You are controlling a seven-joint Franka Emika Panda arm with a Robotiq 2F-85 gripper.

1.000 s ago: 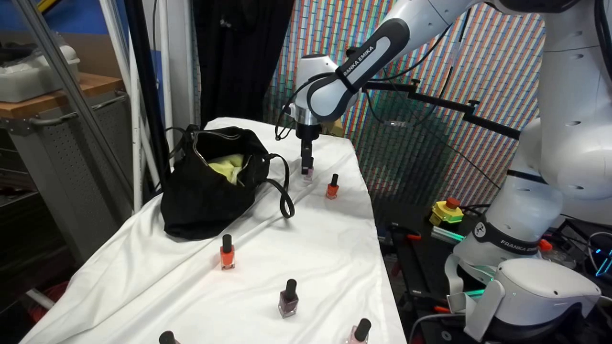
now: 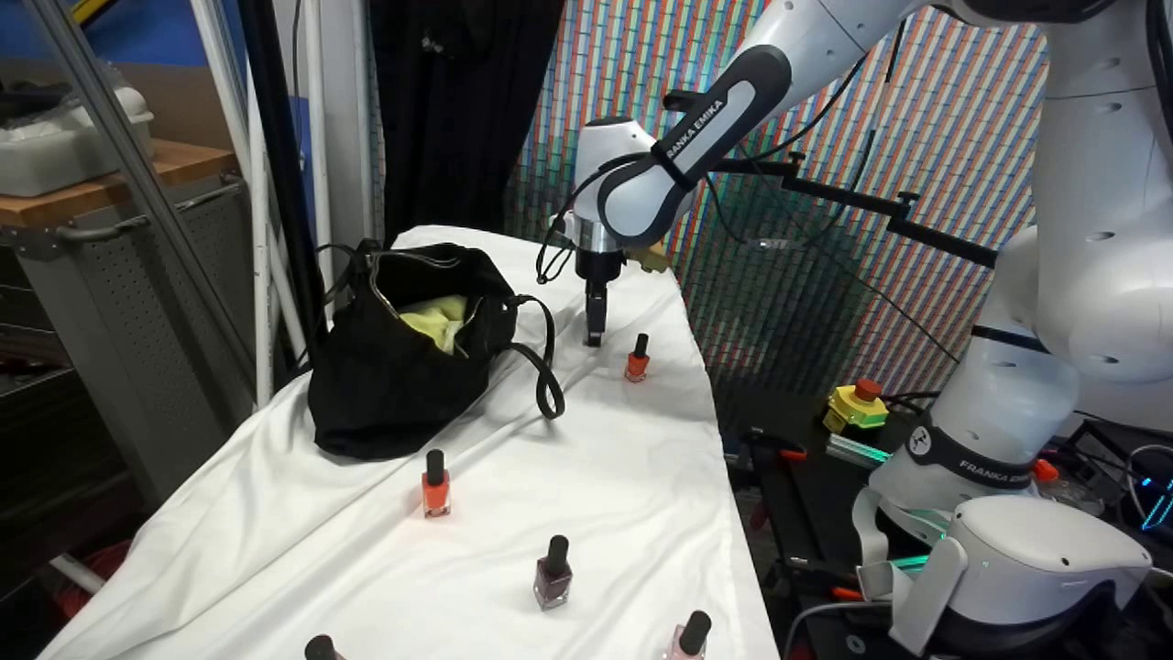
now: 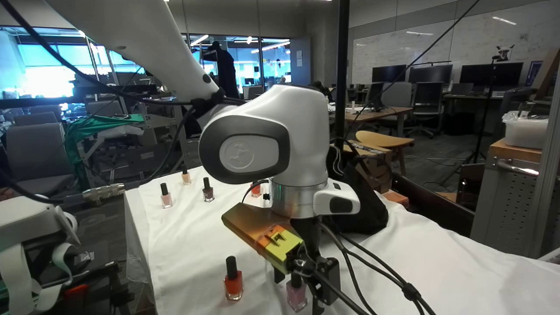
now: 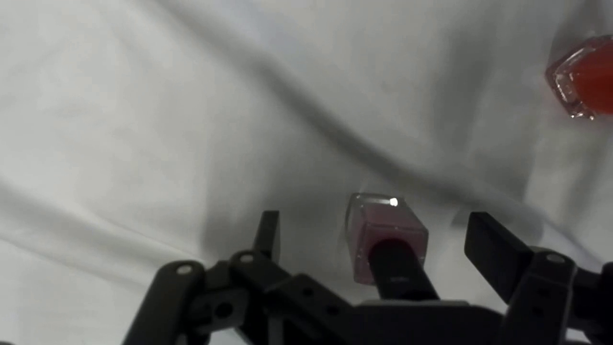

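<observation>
My gripper is open, pointing down over a mauve-pink nail polish bottle with a black cap. In the wrist view that bottle [image 4: 391,224] stands between the spread fingers, with a gap on either side. Exterior view 2 has the same bottle [image 3: 297,295] upright beside the gripper's dark fingers; in exterior view 1 it is hidden behind the gripper [image 2: 595,332]. A red-orange polish bottle [image 2: 637,365] stands close by, and its red glass [image 4: 595,77] shows at the wrist view's right edge.
A black bag [image 2: 401,368] sits open on the white cloth [image 2: 616,473], yellow fabric [image 2: 440,319] inside. Elsewhere on the table stand an orange bottle [image 2: 436,493], a dark purple one [image 2: 553,581] and a pale pink one [image 2: 689,638]. Clear cloth lies between them.
My gripper has come lower and shifted slightly right in exterior view 1. The mauve bottle, partly visible there before, is now covered by the fingers. The other bottles and bag have not moved.
</observation>
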